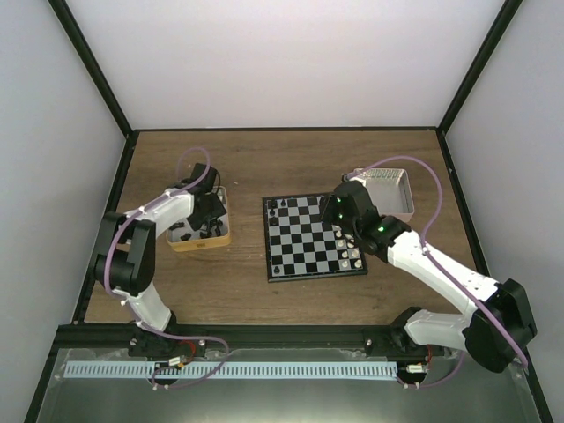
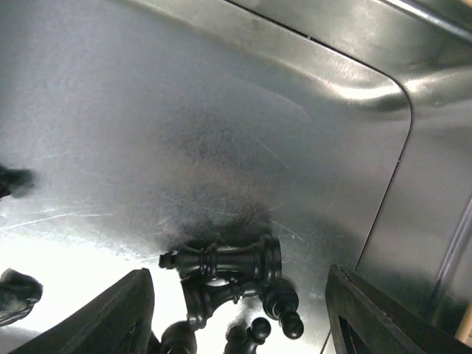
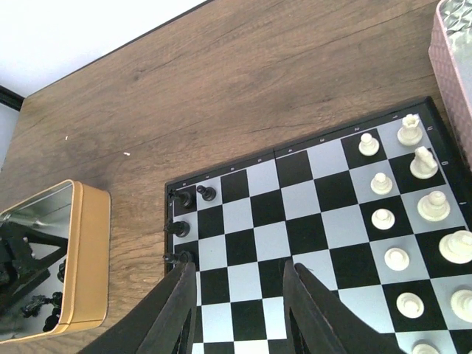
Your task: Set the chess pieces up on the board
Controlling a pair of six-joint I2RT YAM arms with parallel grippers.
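My left gripper is open, low inside the tan box (image 1: 203,245), above a cluster of black chess pieces (image 2: 228,262) lying on their sides; nothing shows between its fingers. My right gripper is open above the chessboard (image 3: 287,236), empty. White pieces (image 3: 434,205) stand along the board's right side; several black pieces (image 3: 207,193) stand at its left edge.
A pale container (image 1: 397,198) sits behind the board at the right. The wooden table (image 1: 291,163) is clear at the back middle and along the front.
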